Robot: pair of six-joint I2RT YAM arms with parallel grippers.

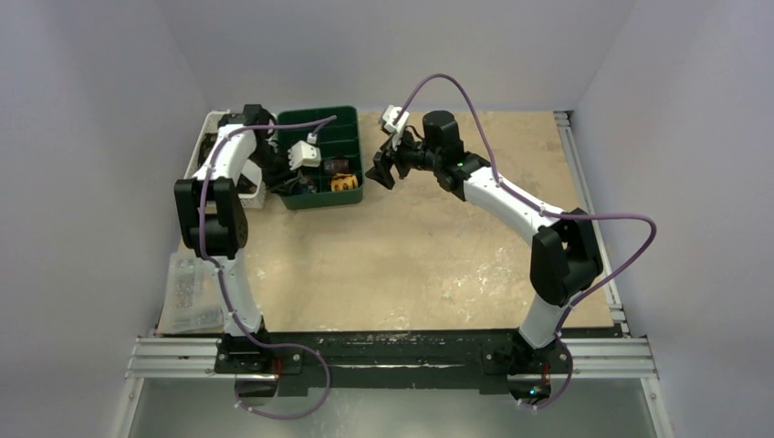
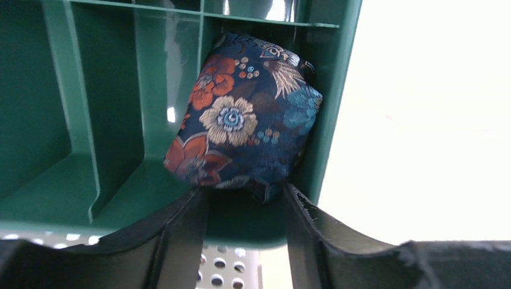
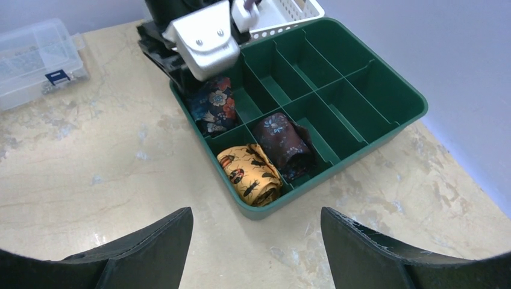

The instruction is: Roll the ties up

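Note:
The green divided box stands at the back left, with rolled ties in its near compartments. A navy floral tie lies bundled in the corner compartment in the left wrist view. At its lower edge is my left gripper, fingers apart, one on each side of the tie's lower end. A yellow insect-print tie and a dark maroon floral tie sit in neighbouring compartments. My right gripper hangs open and empty, right of the box.
A white perforated basket, partly hidden by my left arm, stands left of the box. A clear plastic case lies at the front left. The middle and right of the table are clear.

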